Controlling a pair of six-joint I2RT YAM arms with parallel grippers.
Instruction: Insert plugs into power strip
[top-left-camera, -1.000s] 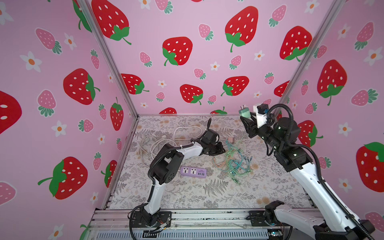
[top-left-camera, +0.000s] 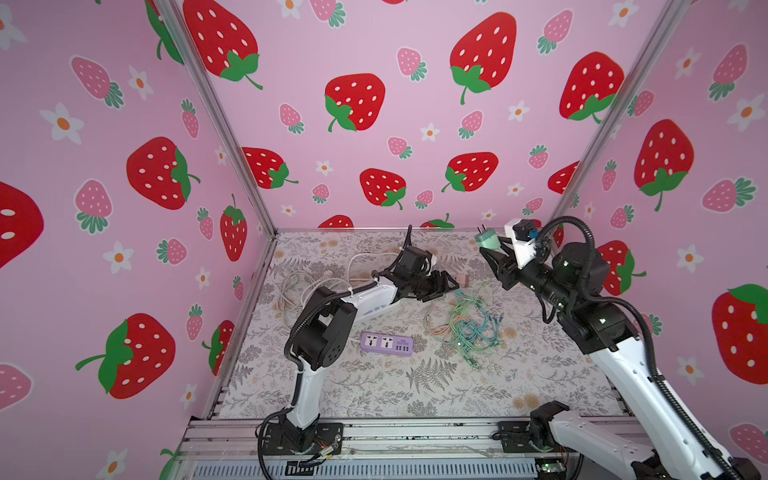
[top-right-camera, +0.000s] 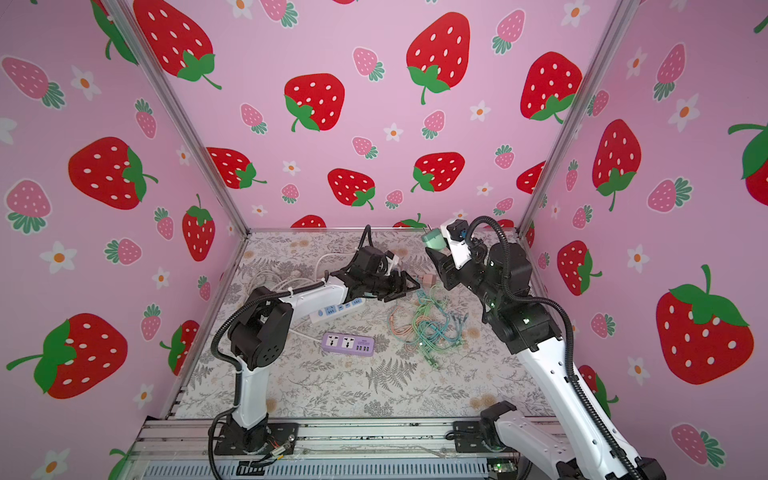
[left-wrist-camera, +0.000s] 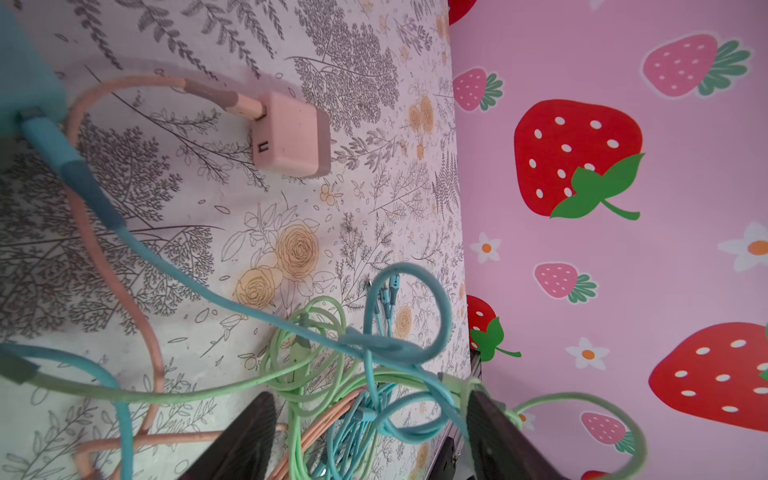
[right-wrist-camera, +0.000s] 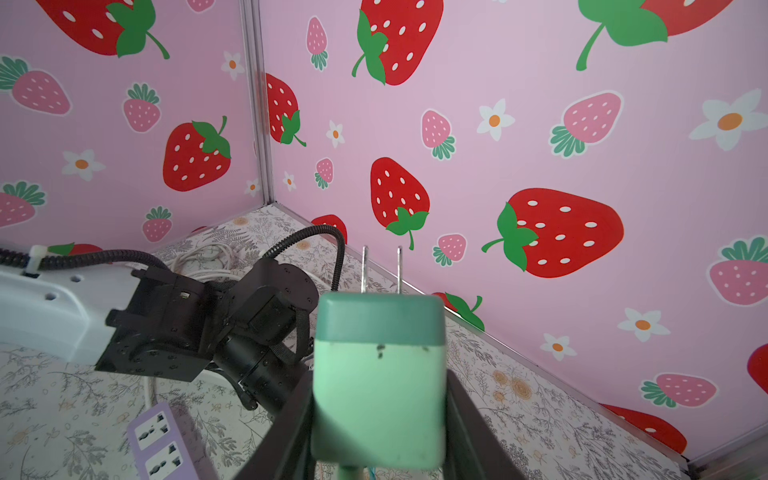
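My right gripper is shut on a mint-green plug (right-wrist-camera: 380, 384), held high over the back right with two prongs pointing up. My left gripper hangs open low over the middle of the table. In the left wrist view it is above tangled cables, with a pink plug (left-wrist-camera: 288, 136) and a blue plug (left-wrist-camera: 20, 68) lying beyond. A purple power strip (top-left-camera: 386, 344) lies at the front middle. A white-and-blue strip (top-right-camera: 336, 310) is partly hidden behind the left arm.
Tangled teal, green and orange cables (top-left-camera: 472, 328) cover the middle right. White cables (top-left-camera: 296, 288) lie at the back left. The front of the table is mostly clear, and walls close in the back and sides.
The right gripper with its plug has shifted slightly down and toward the front, its prongs more tilted. The left gripper has moved a little and now stands higher, near the pink plug.
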